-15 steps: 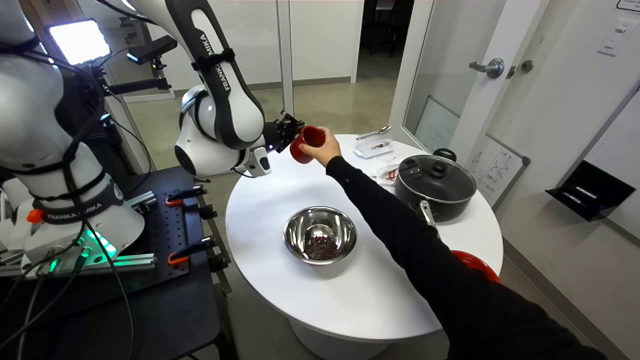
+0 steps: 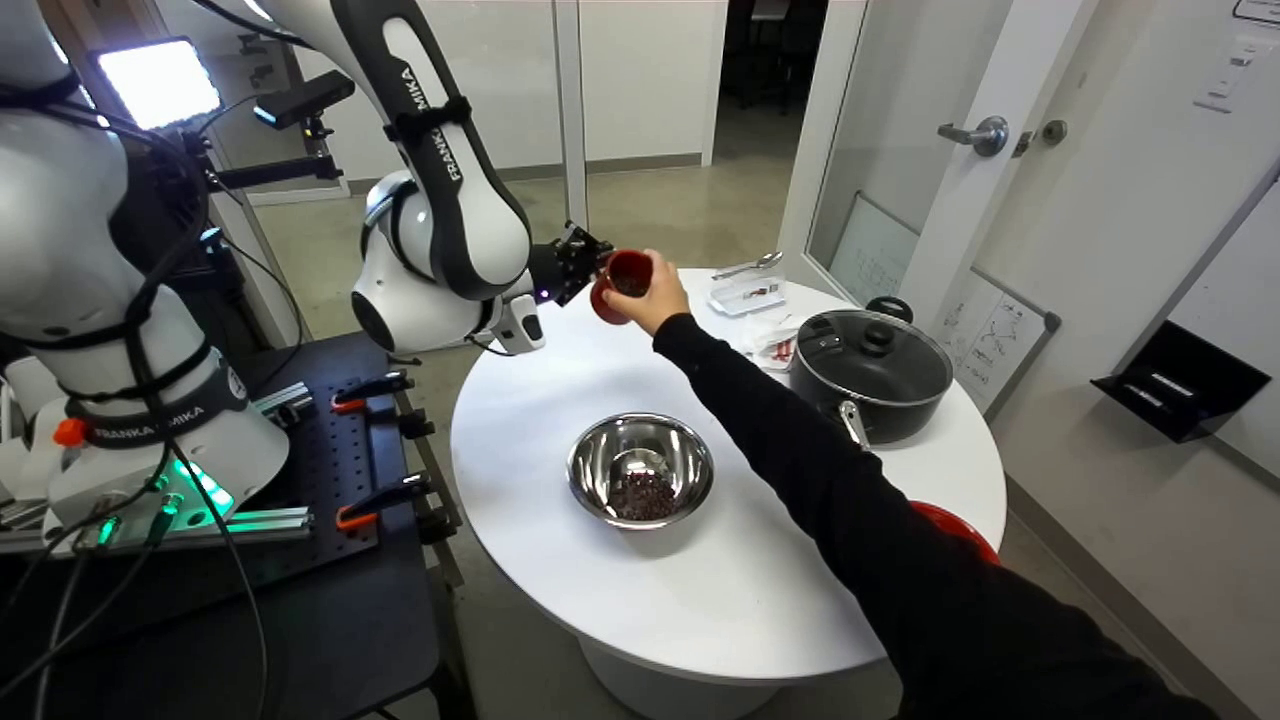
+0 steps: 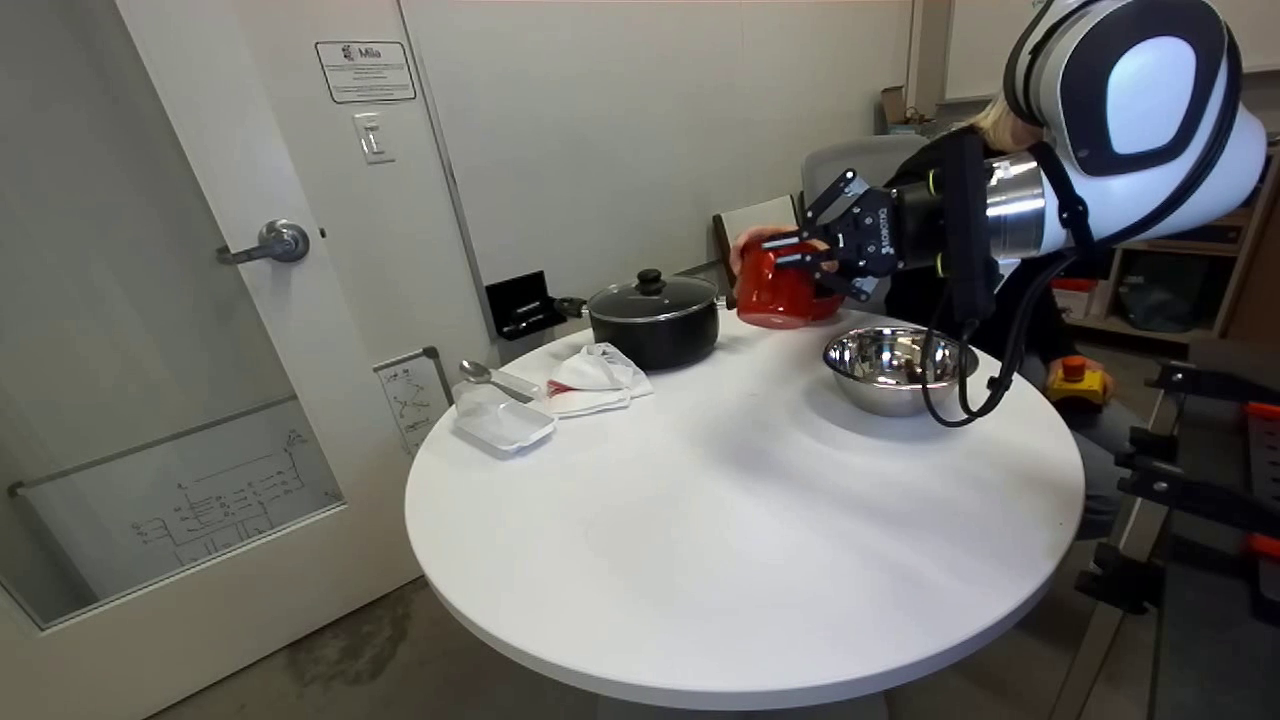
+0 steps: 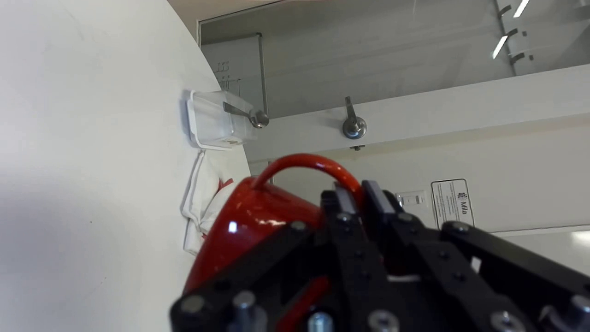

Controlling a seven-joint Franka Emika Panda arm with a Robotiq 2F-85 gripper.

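A red mug point(image 2: 609, 302) is up above the table's far side, tilted, with a person's hand point(image 2: 663, 292) on it. My gripper point(image 2: 605, 254) is shut on the mug's handle point(image 4: 309, 161), which passes between the fingers in the wrist view. In exterior view 2 the mug point(image 3: 774, 288) hangs off my gripper point(image 3: 818, 254), clear of the tabletop. A steel bowl point(image 2: 639, 470) on the table has small dark beans point(image 2: 643, 494) in its bottom. Part of the mug's body is hidden behind my fingers in the wrist view.
A black lidded pot point(image 2: 872, 372) stands at the right of the white table. Near it are a white cloth point(image 3: 599, 378), a clear tray point(image 3: 504, 420) and a spoon point(image 3: 493, 379). The person's sleeved arm point(image 2: 792, 468) reaches across. The table's near half is bare in exterior view 2.
The mug has tipped, so its opening shows at a different angle and its body sits slightly more to the right. The person's hand has shifted slightly with it. My arm has hardly moved.
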